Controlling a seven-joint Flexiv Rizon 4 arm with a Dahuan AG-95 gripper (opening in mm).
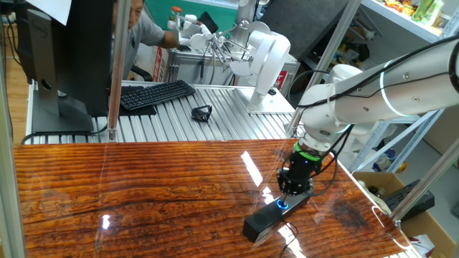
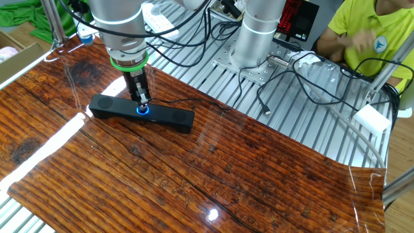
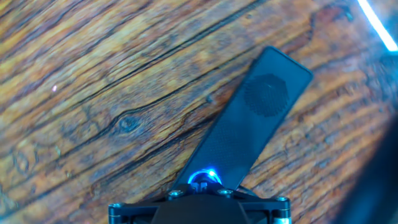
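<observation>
A long black speaker bar [image 2: 165,118] lies on the glossy wooden tabletop, with a blue-lit ring [image 2: 143,110] around the control at its middle. My gripper [image 2: 142,105] points down onto that ring, its fingertips close together and seemingly touching there. In exterior view 1 the same speaker [image 1: 259,223] runs slantwise beneath the gripper [image 1: 283,201]. The wrist view shows one round grille on the speaker [image 3: 252,118]; its other half is hidden behind the gripper. The fingers look shut, though whether the knob is pinched between the tips cannot be made out.
A thin cable [image 2: 184,100] trails from the speaker toward the robot base [image 2: 246,55]. Much of the wooden tabletop [image 1: 129,193] is bare. Beyond it stand a keyboard [image 1: 157,94], a monitor and a white fan [image 1: 268,61]. Metal posts rise near the table's edges.
</observation>
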